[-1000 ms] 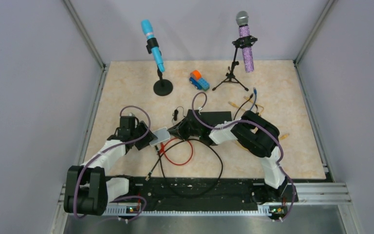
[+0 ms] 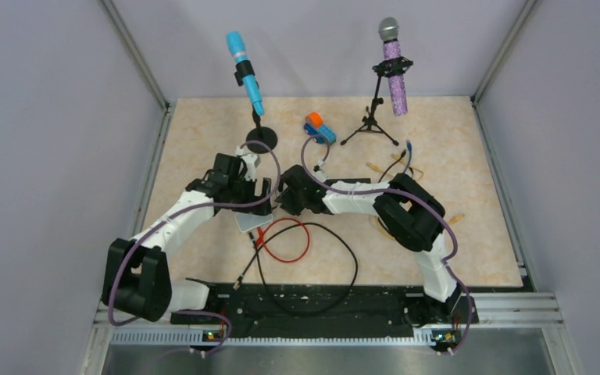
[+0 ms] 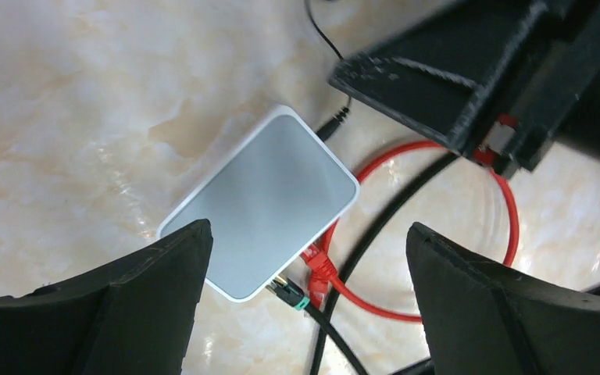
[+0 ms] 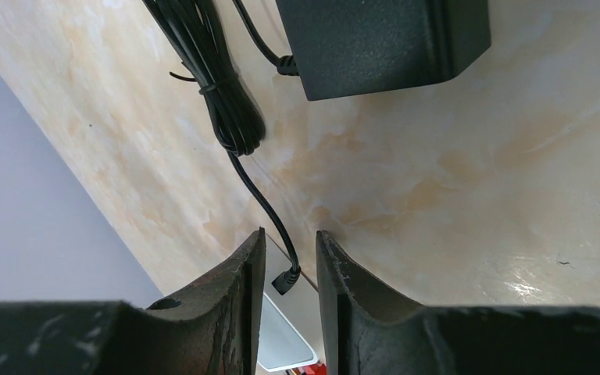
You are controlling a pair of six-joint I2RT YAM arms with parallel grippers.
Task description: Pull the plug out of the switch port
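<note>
The small white switch lies on the table, and its grey top faces my left wrist camera. A thin black plug meets one side of it. On another side are a red plug and a black cable plug. My left gripper hangs above the switch, open and empty. In the right wrist view the black plug shows in the gap of my right gripper; its fingers stand apart, clear of the plug on both sides. Whether the plug is fully seated is unclear.
A bundled black cord and black adapter lie near the right gripper. Red and black cables loop in front. A toy car and microphone stands are behind. The front right table is clear.
My left gripper has moved away from the front left, up and right, over the switch. My right gripper has shifted slightly toward the back and right.
</note>
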